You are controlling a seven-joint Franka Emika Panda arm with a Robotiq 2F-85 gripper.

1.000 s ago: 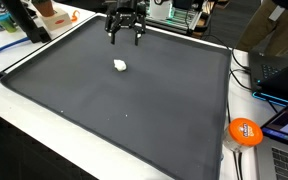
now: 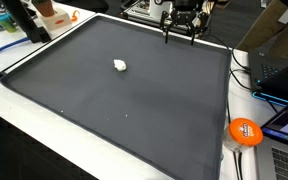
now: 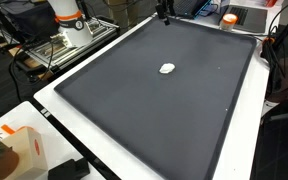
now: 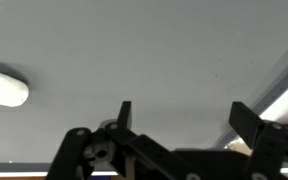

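A small white object [image 2: 120, 65] lies alone on the dark grey board [image 2: 134, 110]. The second exterior view shows the white object [image 3: 166, 69] in the far half of the board, and in the wrist view the white object [image 4: 4, 88] sits at the left edge, outside the fingers. My gripper [image 2: 179, 39] is over the board's far edge, to the right of the object and well apart from it. In the wrist view my gripper has its two fingers wide apart, only bare board showing between them.
An orange-topped round container [image 2: 246, 132] stands on the white table beside the board's right edge, near a laptop [image 2: 282, 158]. Most of the board is bare. A black box-shaped item [image 3: 62, 172] lies off the board's near left corner.
A second ago my gripper was just behind the white object. Its fingers are now farther right than about a second ago. The white object has not moved.
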